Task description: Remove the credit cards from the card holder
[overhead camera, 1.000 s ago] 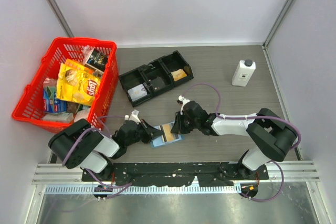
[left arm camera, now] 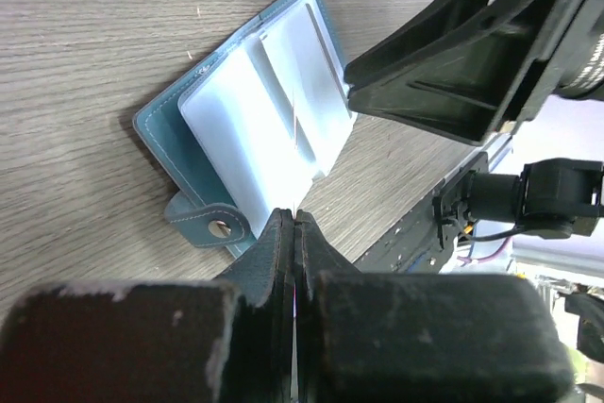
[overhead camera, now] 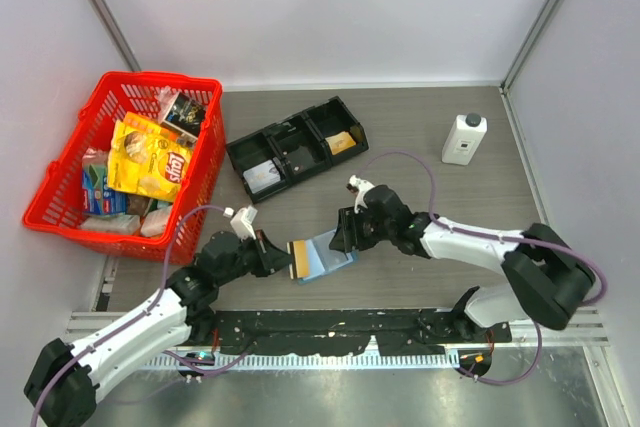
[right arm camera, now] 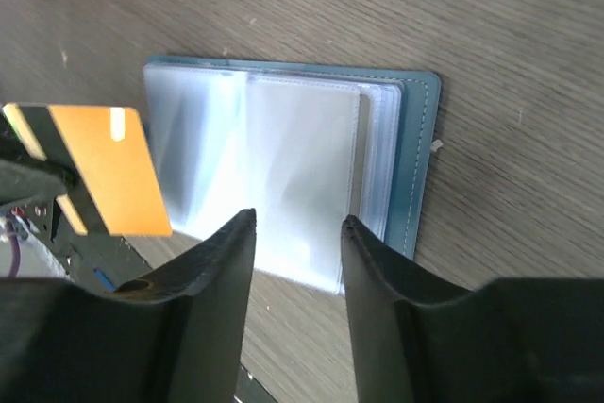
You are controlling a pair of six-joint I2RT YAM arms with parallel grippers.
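An orange card with a black stripe (right arm camera: 113,172) is pinched along its edge by my left gripper, which is shut. Seen edge-on in the left wrist view, the card is only a thin line. It hangs over the left side of the blue card holder (overhead camera: 332,255), clear of its sleeve as far as shows. The holder lies spread on the table, its clear plastic sleeves (right arm camera: 297,158) facing up and a snap strap (left arm camera: 212,224) at one end. Over those sleeves, my right gripper stands part open, with nothing held between its fingertips.
A black divided tray (overhead camera: 300,152) holding a white item and a yellow-orange item lies behind the holder. To the left stands a red basket (overhead camera: 205,167) full of packets; a white bottle (overhead camera: 464,139) is at the back right. Table between tray and bottle is free.
The left gripper has drawn the orange card leftward, from over the holder's middle to its left edge. My right arm has shifted slightly right and toward the front.
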